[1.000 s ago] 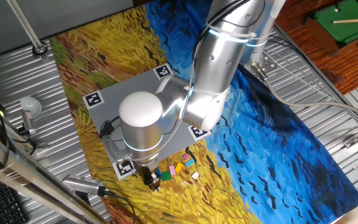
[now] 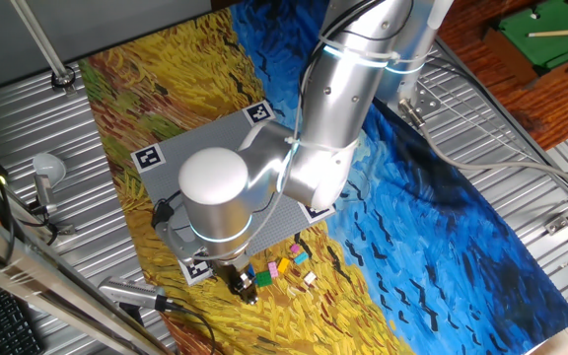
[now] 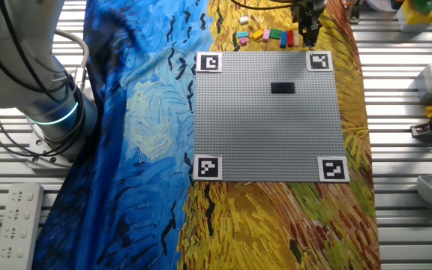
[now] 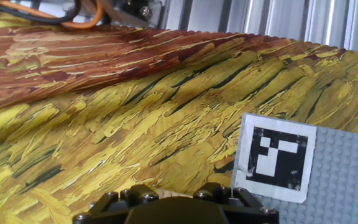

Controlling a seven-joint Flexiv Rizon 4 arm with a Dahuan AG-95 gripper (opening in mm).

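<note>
Past the edge of the grey studded baseplate (image 3: 238,120) lies a loose row of small toy bricks, among them a green brick (image 3: 275,34), a red brick (image 3: 289,37) and a yellow brick (image 3: 257,34). My gripper (image 3: 310,34) is low at the row's end, beside a tan brick (image 3: 296,38). A dark brick (image 3: 283,88) lies on the baseplate. In the wrist view the fingers (image 4: 146,194) stand apart at the bottom edge, a pale patch between them. Whether they grip anything is hidden.
Marker squares sit on the baseplate's corners, one marker (image 4: 277,157) close to my gripper's right side in the wrist view. A grey device (image 2: 131,294) with a cable lies left of the gripper. The blue part of the cloth (image 2: 442,247) is clear on the right.
Over the last second the arm's wrist has shifted slightly left in exterior view 1. The gripper's tip stays close to the same place, and the visible bricks have not moved.
</note>
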